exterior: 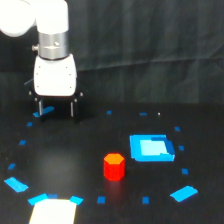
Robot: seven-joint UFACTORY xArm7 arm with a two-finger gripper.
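A red six-sided block (pixel 114 168) sits on the dark table, a little right of centre toward the front. My gripper (pixel 57 110) is at the upper left, well behind and left of the block. Its two small dark fingers point down and stand wide apart. Nothing shows between them, so it is open and touches none of the objects. A blue square (pixel 138 143) with a pale centre lies to the right of and behind the block.
A pale square (pixel 52 212) is cut off by the bottom edge at the left. Small blue marks dot the table, and larger blue strips (pixel 183 193) lie near the front. The dark surface between gripper and block is clear.
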